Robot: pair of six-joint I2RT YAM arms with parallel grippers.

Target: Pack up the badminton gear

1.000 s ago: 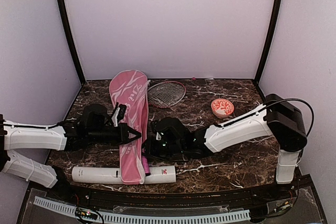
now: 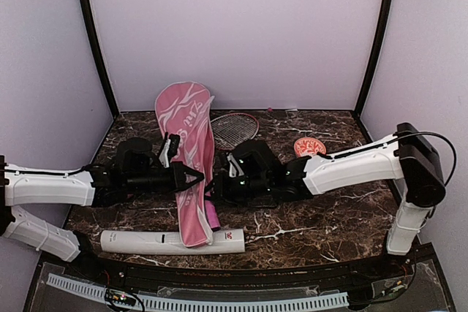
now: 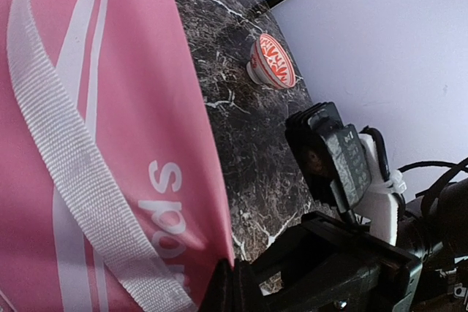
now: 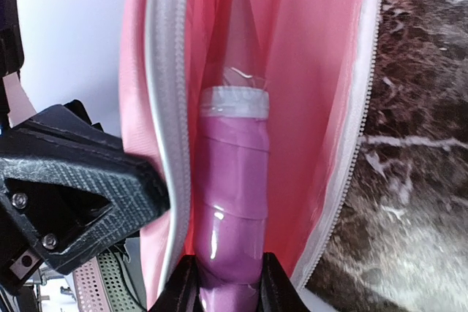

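A pink racket bag [image 2: 191, 126] stands raised over the table's middle-left, its zipped side open. At its edge, my left gripper is shut on the pink fabric. A racket's purple handle [image 4: 234, 195] lies lengthwise inside the bag's opening, between the zipper edges [image 4: 349, 129]. My right gripper is shut around the handle's lower part. The head of that racket is hidden in the bag. Another racket [image 2: 234, 129] lies flat at the back of the table, partly behind the bag.
A long white tube [image 2: 139, 242] lies along the front edge, below the bag's lower end. Towards the back right stands a red-patterned bowl [image 2: 309, 146]. A small pink-red object [image 2: 270, 109] sits at the back edge. The marble table's right front is clear.
The bag has lifted away from the front edge and swung slightly right. My right gripper has moved back and right with the handle, and more of the purple grip shows below.
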